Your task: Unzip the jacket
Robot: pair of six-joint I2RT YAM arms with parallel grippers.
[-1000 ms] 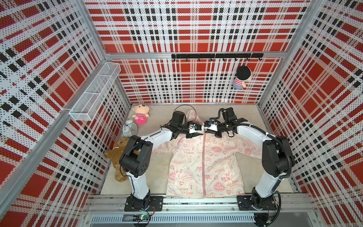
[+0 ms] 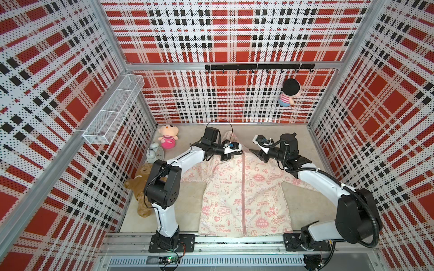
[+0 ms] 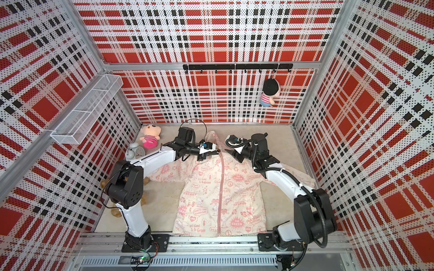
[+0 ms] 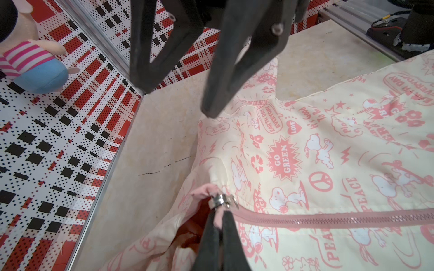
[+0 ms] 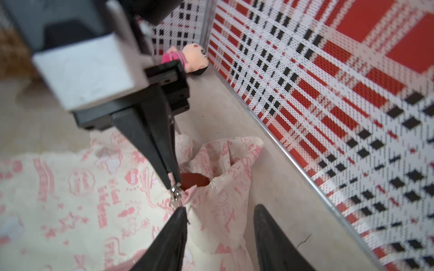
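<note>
The cream jacket with pink print (image 2: 226, 198) lies flat, its pink zipper (image 4: 316, 220) running from collar to hem. In the left wrist view my left gripper is shut on a pink fabric tab at the zipper's top, beside the metal slider (image 4: 222, 201). My right gripper is part open, raised slightly to the right of the collar, with nothing seen held between its fingers. The jacket's collar stands bunched around the slider.
A doll (image 2: 168, 135), an alarm clock (image 2: 155, 152) and a brown plush (image 2: 140, 189) sit at the left. A wire basket (image 2: 113, 108) and a second doll (image 2: 289, 92) hang on the walls. Bare table shows back right.
My right gripper has moved rightward, away from my left gripper at the collar, and its arm has swung outward. My left gripper has shifted slightly.
</note>
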